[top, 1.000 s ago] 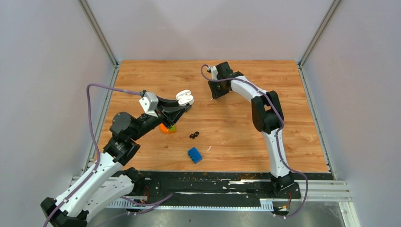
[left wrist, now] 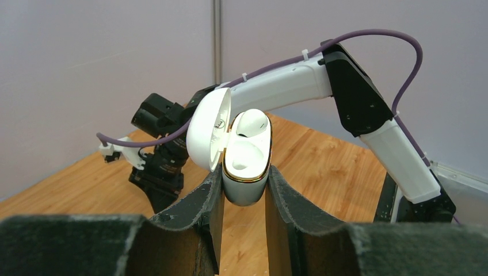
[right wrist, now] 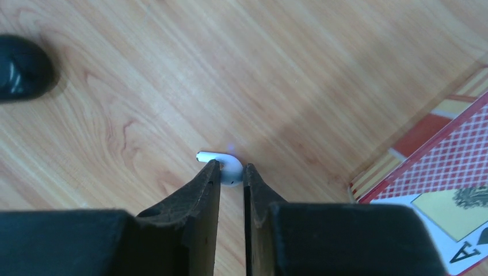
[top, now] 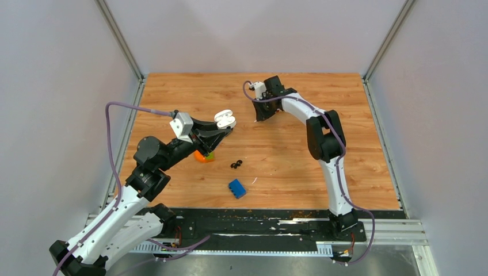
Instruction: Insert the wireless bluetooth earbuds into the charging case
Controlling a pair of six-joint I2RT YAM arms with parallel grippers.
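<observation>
The white charging case point(left wrist: 246, 149) stands open, its lid to the left, one well holding a white earbud and the other empty, held in my left gripper, which is shut on it above the table. My right gripper is low at the tabletop in the right wrist view, its fingertips at a white earbud point(right wrist: 227, 169) lying stem to the left; whether they grip it firmly is hard to tell. In the top view the right gripper point(top: 260, 118) is at the back middle of the table.
A blue block point(top: 237, 188), small dark pieces point(top: 236, 164) and an orange-green object point(top: 204, 156) lie front-middle. In the right wrist view are a dark rounded object point(right wrist: 23, 68) and a patterned card-like object point(right wrist: 431, 167). The table's right part is clear.
The right gripper has shifted slightly toward the front and left at the back of the table. My left arm and the case have stayed still.
</observation>
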